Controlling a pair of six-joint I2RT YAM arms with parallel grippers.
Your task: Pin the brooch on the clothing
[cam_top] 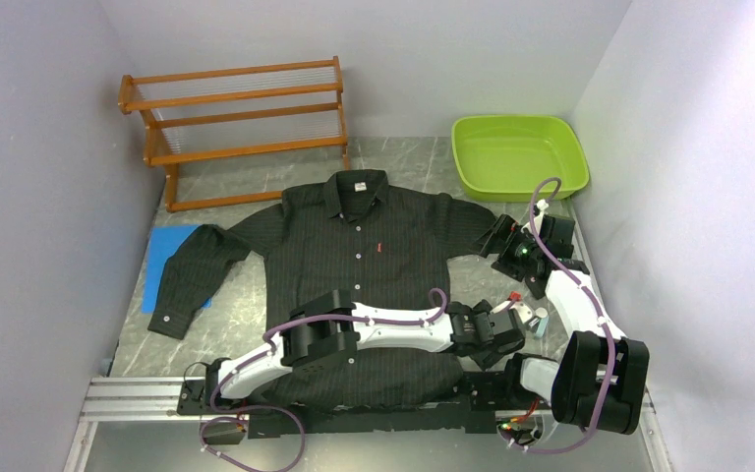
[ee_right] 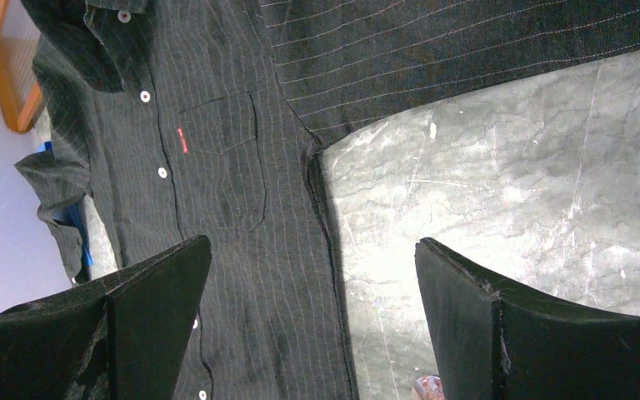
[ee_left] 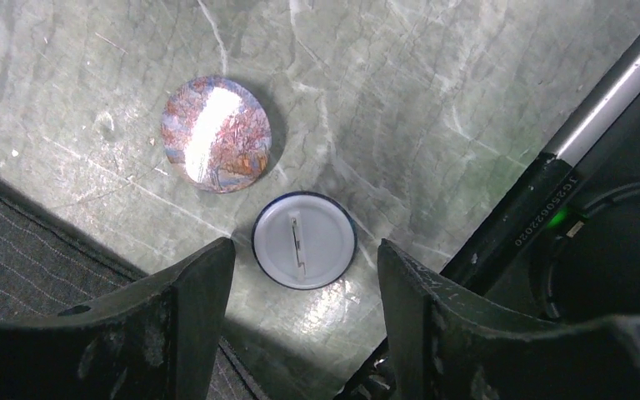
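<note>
Between the parted fingers of my left gripper lies a round brooch (ee_left: 277,258), back side up, its thin pin showing on a pale disc. Bare tabletop shows on either side of it, so neither finger appears to touch it. Another round brooch (ee_left: 217,135), picture side up and glossy, rests just beyond. The dark pinstriped shirt (cam_top: 317,251) is spread flat on the table, a chest pocket (ee_right: 221,158) with a small red tag facing up. Over the shirt's side edge and the tabletop my right gripper stands open, empty.
A green basin (cam_top: 521,192) stands at the back right and a wooden rack (cam_top: 246,153) at the back left. A blue sheet (cam_top: 160,258) lies under one sleeve. The right arm's dark body borders the brooches in the left wrist view.
</note>
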